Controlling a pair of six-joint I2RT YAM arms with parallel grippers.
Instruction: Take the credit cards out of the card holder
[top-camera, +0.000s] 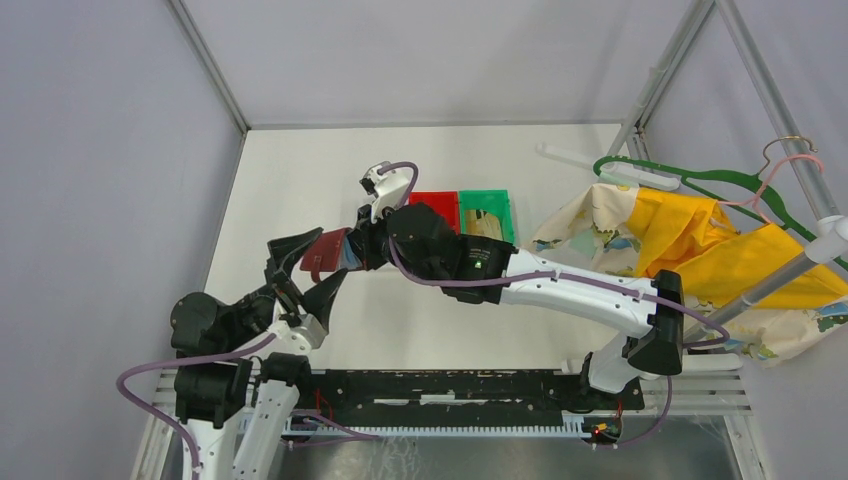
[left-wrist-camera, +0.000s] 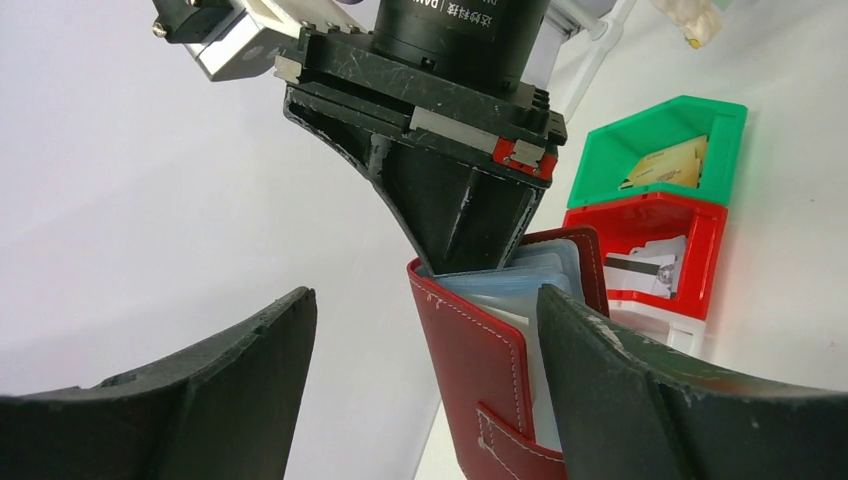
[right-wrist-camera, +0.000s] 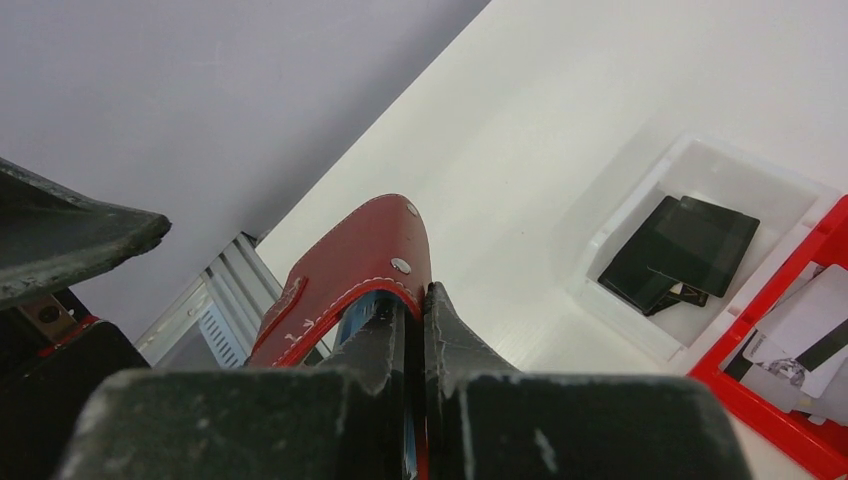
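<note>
The reddish-brown leather card holder (top-camera: 322, 257) hangs in the air above the left part of the table. My right gripper (top-camera: 362, 243) is shut on its upper edge; in the right wrist view the leather (right-wrist-camera: 370, 245) bends over beside the closed fingertips. Bluish clear sleeves (left-wrist-camera: 530, 275) and pale inner layers show between the covers in the left wrist view; whether cards sit in them I cannot tell. Around the holder my left gripper stands open, its right finger (left-wrist-camera: 600, 370) overlapping the holder's side and its left finger (left-wrist-camera: 250, 370) well clear.
A white tray (right-wrist-camera: 600, 245) holds dark cards (right-wrist-camera: 700, 240). Beside it stand a red tray (right-wrist-camera: 722, 375) with pale cards and a green tray (left-wrist-camera: 735, 150) with a yellowish card. Hangers and yellow cloth (top-camera: 690, 235) fill the right side. The front table area is free.
</note>
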